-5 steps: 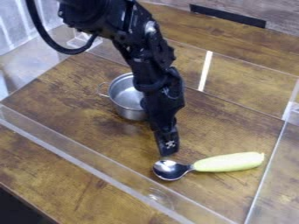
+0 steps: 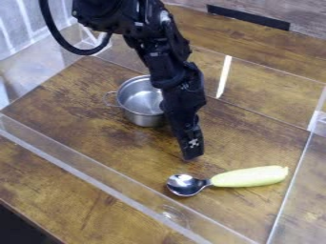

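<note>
The black robot arm reaches down from the top, its gripper (image 2: 190, 147) pointing at the wooden board just above a metal spoon (image 2: 186, 185) and to the left of a pale yellow-green corn cob (image 2: 249, 177). The spoon's handle end meets or lies under the cob. A steel pot (image 2: 136, 98) stands behind the arm, partly hidden by it. Whether the fingers are open or shut is hard to make out.
Clear panels (image 2: 76, 152) edge the wooden work area at the front, right and back. The board left of the spoon and below the pot is bare.
The gripper has risen a little, away from the spoon, over the last second. The pot has shifted slightly toward the back, while the spoon and cob look unmoved.
</note>
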